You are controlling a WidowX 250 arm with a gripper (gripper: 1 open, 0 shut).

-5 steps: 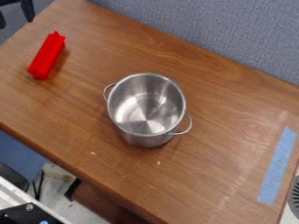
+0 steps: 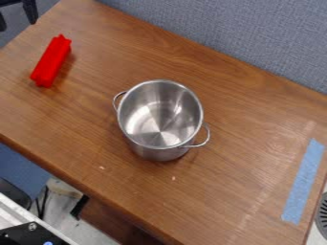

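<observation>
A red elongated object (image 2: pixel 52 61) lies on the wooden table at the upper left, tilted along a diagonal. An empty steel pot (image 2: pixel 160 120) with two handles stands upright near the middle, to the right of and below the red object. At the top-left edge a dark part of the arm is barely in view; its fingertips and what they might hold cannot be made out.
The wooden table (image 2: pixel 230 191) has free room around the pot. A strip of blue tape (image 2: pixel 301 182) is at the right edge. A grey padded wall (image 2: pixel 255 33) runs behind the table. The table's edge drops off at the lower left.
</observation>
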